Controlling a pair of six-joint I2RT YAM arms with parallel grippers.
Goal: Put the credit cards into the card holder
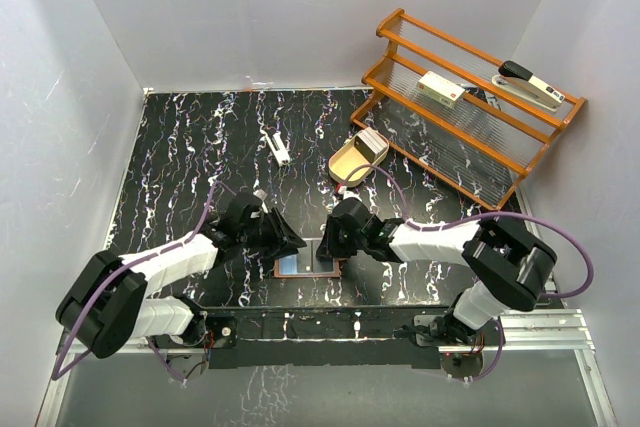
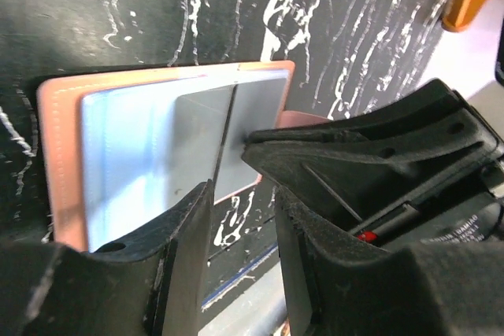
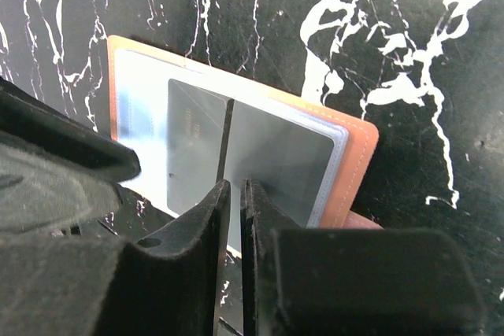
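An open card holder (image 1: 308, 270) with a pinkish-orange border lies flat near the table's front edge. Its left side shows a pale blue-white panel (image 2: 126, 147), its right side two dark grey panels (image 3: 277, 159) divided by a narrow dark strip. Over its left part my left gripper is open, with a clear gap and nothing between its fingers. My right gripper is shut over the near side of the grey panels; anything thin between its tips is hidden. No loose credit card can be made out.
Behind the holder sits a tan tray (image 1: 345, 161) with a small box (image 1: 370, 145) in it. A slim white object (image 1: 277, 149) lies farther back. The wooden rack (image 1: 470, 112) takes up the back right. Dark tabletop is clear at the back left.
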